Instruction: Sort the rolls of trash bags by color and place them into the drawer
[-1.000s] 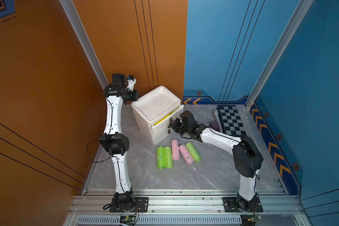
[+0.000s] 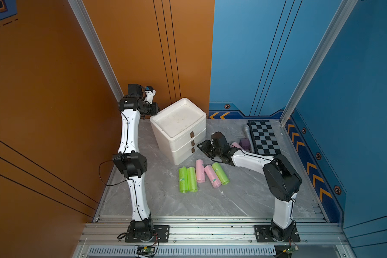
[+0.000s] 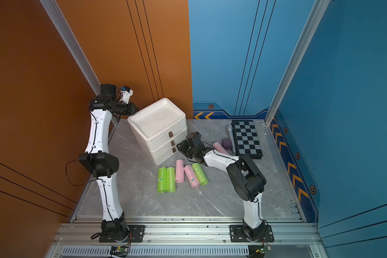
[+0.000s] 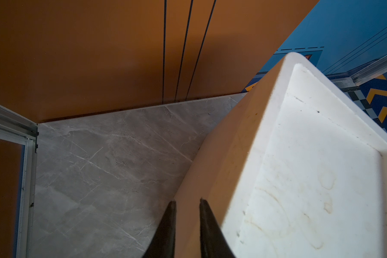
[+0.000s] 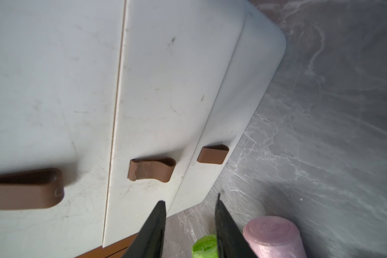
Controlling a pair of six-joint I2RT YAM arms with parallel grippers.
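Note:
The white three-drawer unit (image 2: 167, 133) has all drawers closed, brown tabs on the front. Green rolls (image 2: 192, 179) and pink rolls (image 2: 200, 171) lie on the table in front of it; another pink roll (image 3: 220, 147) is partly behind the right arm. My right gripper stands open, empty, just before the drawer fronts, pointed at the tabs, with green and pink roll ends below in the right wrist view. My left gripper is open and empty at the unit's left side, above its top rim.
A checkerboard (image 2: 264, 137), grey cylinder (image 2: 249, 138) and purple block (image 2: 245, 144) sit at the back right. The front of the table is clear apart from the rolls. Walls enclose the back and sides.
The top drawer, which was slightly out with yellow showing, is now flush. My right gripper has moved slightly right and down from the front. The left arm is unchanged.

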